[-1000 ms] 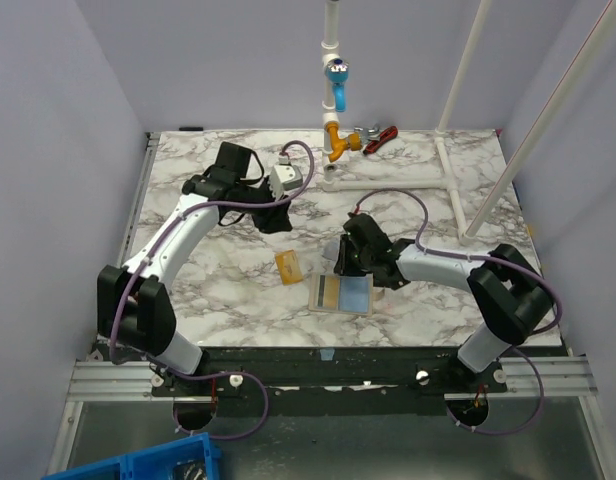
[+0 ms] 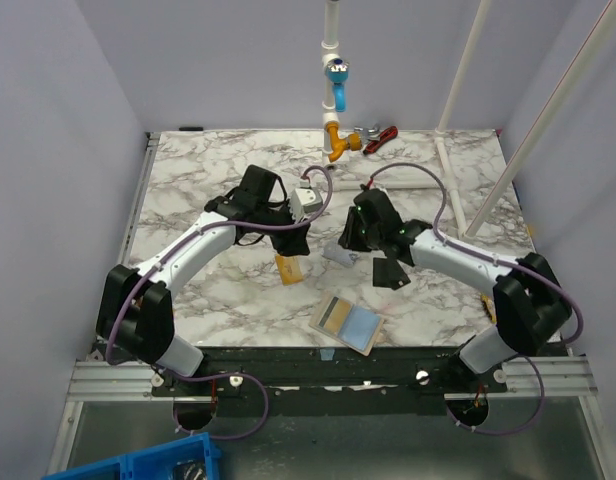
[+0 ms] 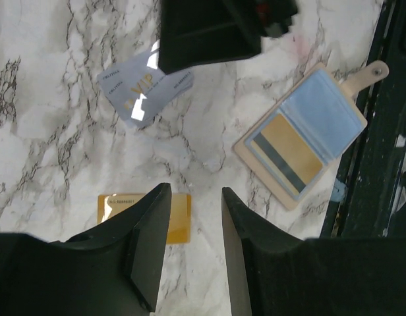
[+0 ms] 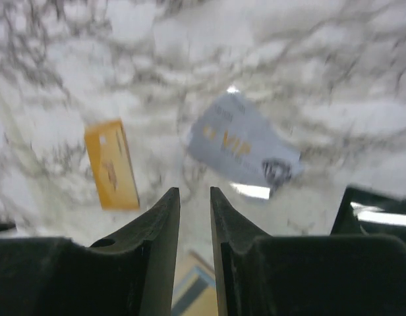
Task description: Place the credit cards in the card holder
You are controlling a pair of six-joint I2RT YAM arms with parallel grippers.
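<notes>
The open card holder (image 2: 346, 324), beige with a blue pocket (image 3: 323, 110), lies near the front edge. Gold card (image 2: 288, 270) lies left of it; silver VIP cards (image 3: 140, 85) lie behind it; dark cards (image 2: 391, 275) lie to the right. My left gripper (image 2: 300, 240) hovers above and behind the gold card, its fingertips slightly apart in its wrist view. My right gripper (image 2: 353, 238) hovers over the silver cards, fingertips narrowly apart, nothing visible between them; its wrist view is blurred.
White pipes with an orange tap (image 2: 343, 140) and a red-handled tool (image 2: 381, 140) stand at the back. The left of the marble table is clear.
My right gripper has moved back from the card holder, which now sits at a tilt. My left gripper has moved right and slightly forward.
</notes>
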